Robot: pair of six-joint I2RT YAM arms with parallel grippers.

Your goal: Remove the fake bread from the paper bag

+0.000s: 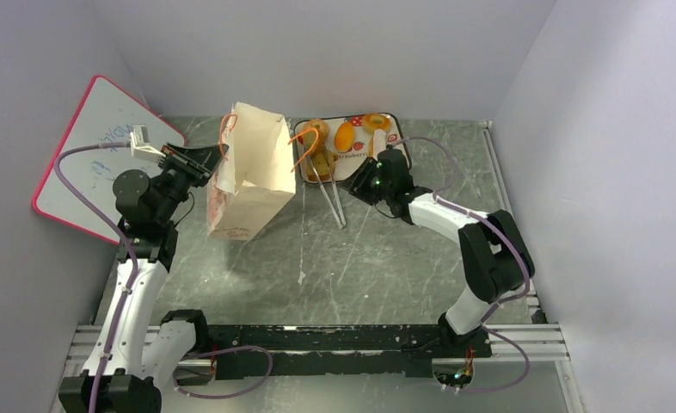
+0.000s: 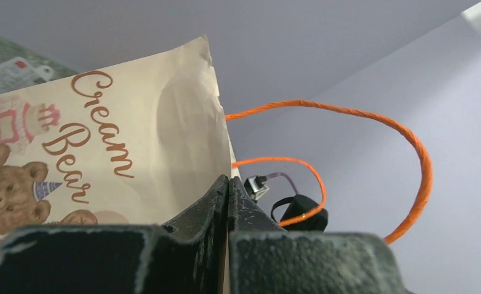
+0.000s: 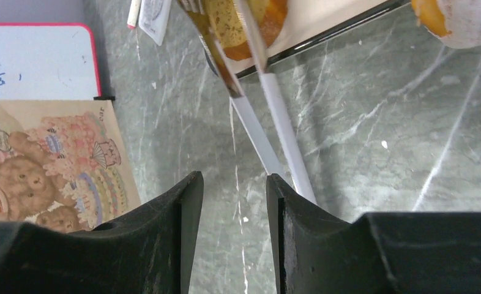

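Observation:
The cream paper bag (image 1: 253, 181) with orange handles hangs in my left gripper (image 1: 219, 153), shut on its edge; its "Cream Bear" print (image 2: 103, 135) fills the left wrist view. From the top view, no bread is visible inside it. Fake bread pieces (image 1: 345, 136) lie on the tray (image 1: 377, 169) at the back. Long-handled tongs (image 3: 284, 122) rest with their heads on the bread, handles on the table. My right gripper is parted above the handle ends, nothing between its fingers.
A whiteboard (image 1: 102, 163) is at the left beside my left arm. The front middle and right of the table are clear. Grey walls enclose the sides and back.

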